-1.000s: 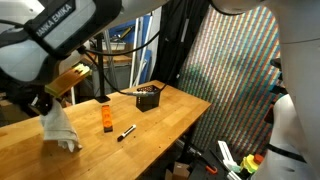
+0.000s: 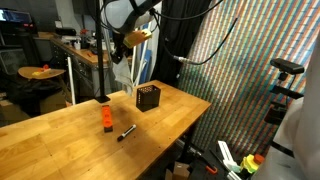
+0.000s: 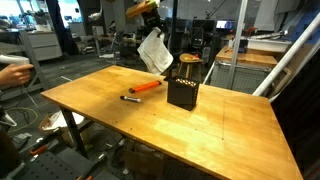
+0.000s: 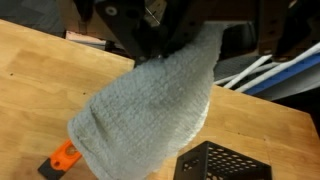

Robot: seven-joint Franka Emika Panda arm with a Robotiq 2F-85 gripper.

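Note:
My gripper is shut on a white cloth (image 4: 150, 112), which hangs down from the fingers and covers much of the wrist view. In exterior view 1 the cloth (image 2: 122, 74) is in the air at the far side of the table, just left of a black mesh basket (image 2: 148, 98). From the other side, exterior view 2 has the cloth (image 3: 154, 53) hanging above table height, with the basket (image 3: 183, 93) below it and to the right. The cloth's lower end appears clear of the basket. What lies inside the basket cannot be made out.
An orange tool (image 2: 107, 118) lies on the wooden table (image 2: 70, 145), and a dark pen-like item (image 2: 126, 132) rests nearer the front. Bare tabletop stretches to either side of these things. Cables hang along the arm.
From the left part of the table, the gripper has carried the cloth rightward and away from exterior view 1, close to the basket. The basket, orange tool and pen-like item have stayed put.

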